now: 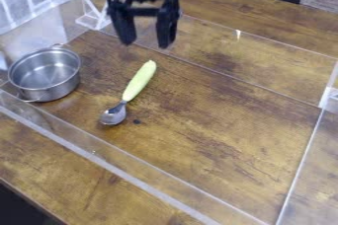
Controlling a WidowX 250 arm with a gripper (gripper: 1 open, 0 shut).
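My gripper is raised at the top of the camera view, blurred, its fingers spread open above and behind the other objects, with nothing visible between them. A pale yellow-green elongated object lies on the wooden table. A metal spoon lies just at its lower end, pointing toward the front left. A steel pot stands empty at the left.
A clear plastic barrier stands along the back left. The right and front of the table are bare wood, crossed by clear strips or edges near the borders.
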